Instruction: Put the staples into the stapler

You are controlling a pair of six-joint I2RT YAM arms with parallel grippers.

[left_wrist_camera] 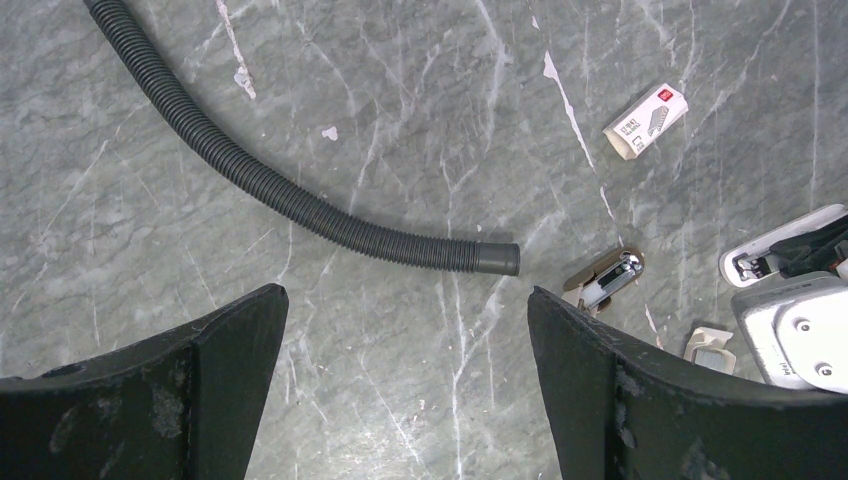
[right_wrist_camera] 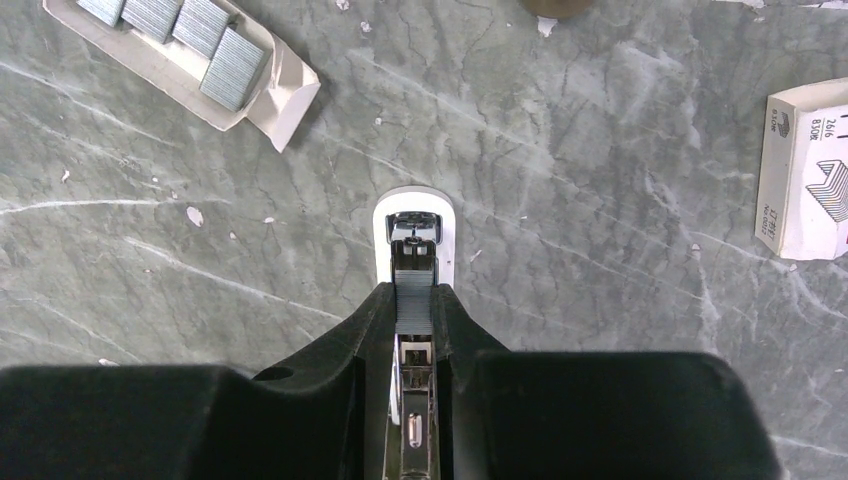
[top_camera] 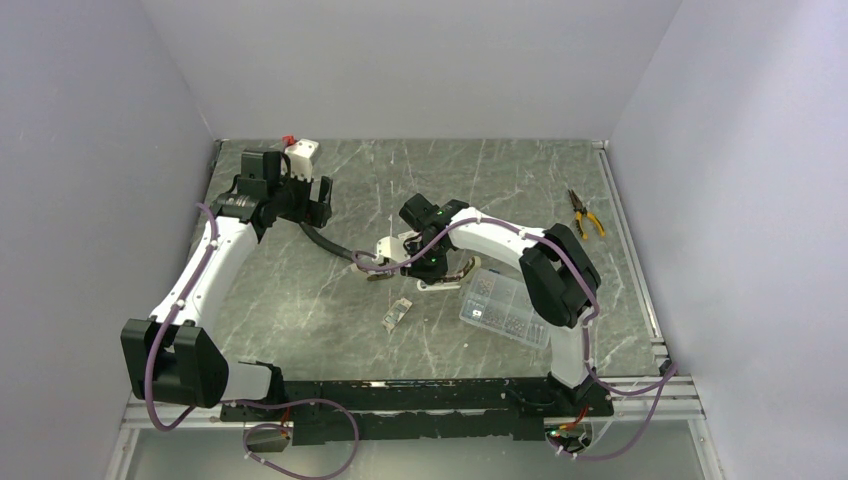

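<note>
In the right wrist view, my right gripper is shut on a grey strip of staples (right_wrist_camera: 413,312) at the stapler's metal channel. The stapler's white base (right_wrist_camera: 447,225) shows beyond the fingertips; its rear part is hidden between the fingers. From above, the stapler (top_camera: 437,287) lies under the right gripper (top_camera: 430,277). A torn-open tray (right_wrist_camera: 238,112) with several staple strips lies off to the upper left in the right wrist view. My left gripper stands wide open over bare tabletop, away from the stapler, nothing between its fingers.
A white staple box (right_wrist_camera: 800,170) rests to the right in the right wrist view. A black ribbed hose (left_wrist_camera: 340,225) and a small brown stapler-like object (left_wrist_camera: 605,278) lie near the left gripper. The clear organizer (top_camera: 505,310) sits beside the right arm; pliers (top_camera: 584,213) are at far right.
</note>
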